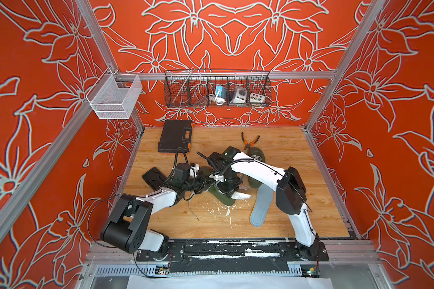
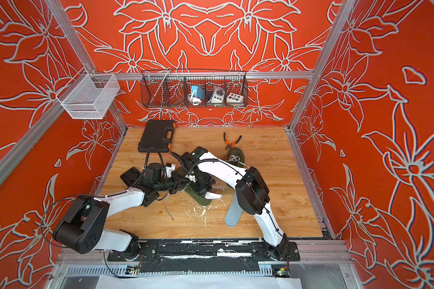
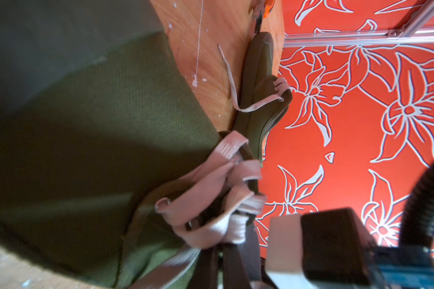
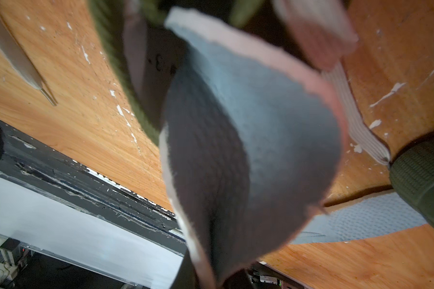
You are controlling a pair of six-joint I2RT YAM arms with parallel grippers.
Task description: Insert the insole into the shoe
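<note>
An olive shoe (image 1: 219,195) lies in the middle of the table under both arms. At its laced upper (image 3: 96,120) my left gripper is shut among the pale laces; what, if anything, lies between its fingers is hidden. My right gripper is shut on a bent grey-blue insole (image 4: 274,144), whose far end is at the opening of the olive shoe, partly inside. A second olive shoe (image 2: 235,156) stands behind and to the right, and a loose grey insole (image 1: 261,207) lies flat to the right.
Orange-handled pliers (image 1: 252,143) lie at the back. A black case (image 1: 175,135) is at the back left and a black object (image 1: 154,178) at the left. Wire baskets (image 1: 217,89) hang above. The table's right side is otherwise clear.
</note>
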